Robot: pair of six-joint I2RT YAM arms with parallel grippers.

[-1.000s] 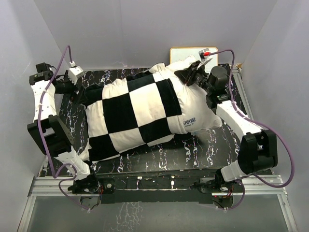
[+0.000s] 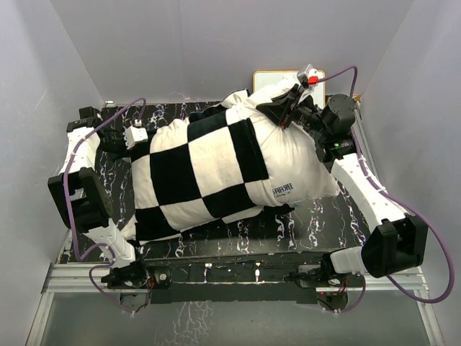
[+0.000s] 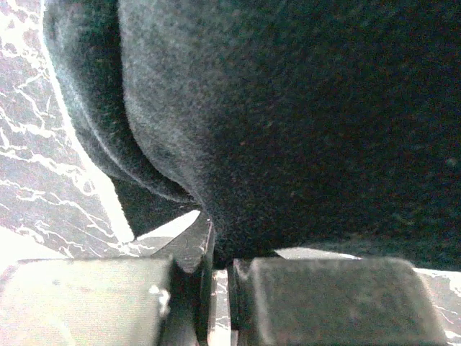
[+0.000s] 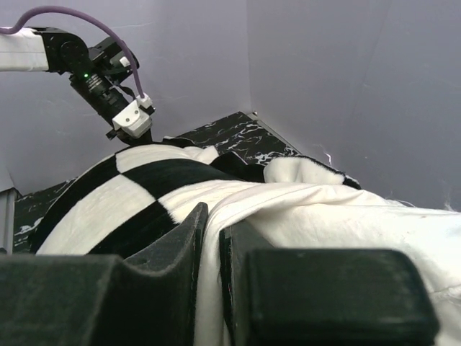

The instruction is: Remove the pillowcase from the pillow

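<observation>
The checkered black-and-white pillowcase covers the pillow across the table, its right part white and bunched, lifted toward the back right. My right gripper is shut on white fabric there; in the right wrist view a white fold runs between its fingers. At the pillowcase's left end my left gripper is shut; in the left wrist view dark fabric reaches down to its fingertips, apparently pinched between them.
The black marble table shows at front and along the left side. A white board stands at the back right, and grey walls surround the table.
My left gripper has moved right and toward the front with the pillowcase's left end. My right gripper has shifted slightly up and rightward with the fabric.
</observation>
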